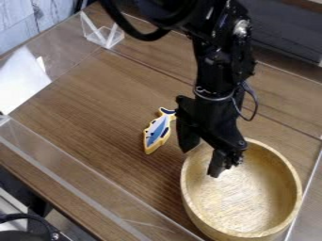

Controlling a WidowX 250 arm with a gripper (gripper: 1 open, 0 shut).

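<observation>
My black gripper [205, 149] hangs with its fingers open over the back-left rim of a round wooden bowl [251, 207], pointing down. Just left of it, on the wooden table, lies a yellow-edged fish-shaped toy [158, 131] with blue and white markings, apart from the bowl. I see nothing held between the fingers.
The brown table [88, 113] is largely clear left of the toy. Clear plastic pieces stand at the far left edge [104, 33], with a white sheet [18, 80] nearby. Dark cables sit at the lower-left corner, off the tabletop.
</observation>
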